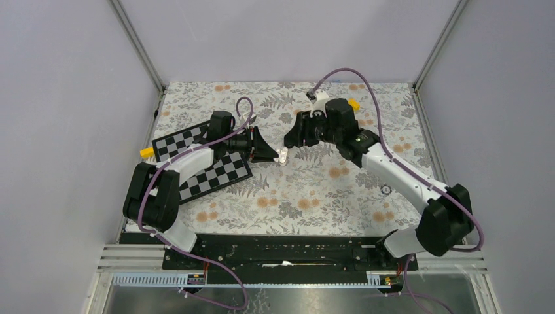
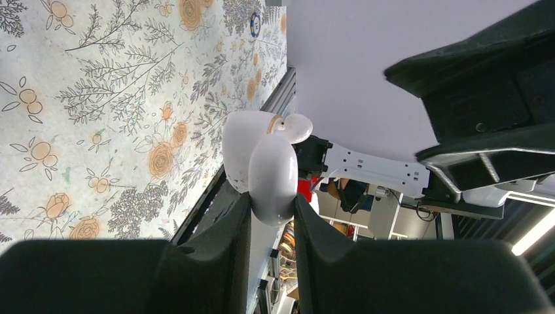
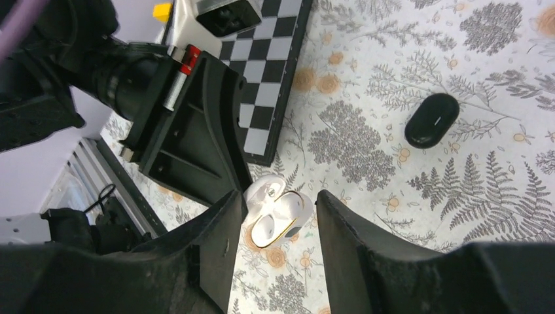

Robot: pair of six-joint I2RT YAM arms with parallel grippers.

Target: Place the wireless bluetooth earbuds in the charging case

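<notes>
My left gripper (image 1: 275, 157) is shut on a white charging case (image 1: 283, 156), which in the left wrist view shows a glossy white body (image 2: 272, 176) with its lid flipped out. In the right wrist view the open case (image 3: 288, 216) shows a white earbud in its interior rimmed in gold, below the left fingers. My right gripper (image 1: 300, 131) stands just above and right of the case, part open, with nothing visible between its fingertips. A black oval object (image 3: 431, 120) lies on the patterned mat behind the case.
A checkered board (image 1: 222, 174) lies under and left of the left arm. Yellow blocks (image 1: 353, 104) sit at the back right and at the left edge. A small ring (image 1: 386, 190) lies at the right. The front middle of the mat is clear.
</notes>
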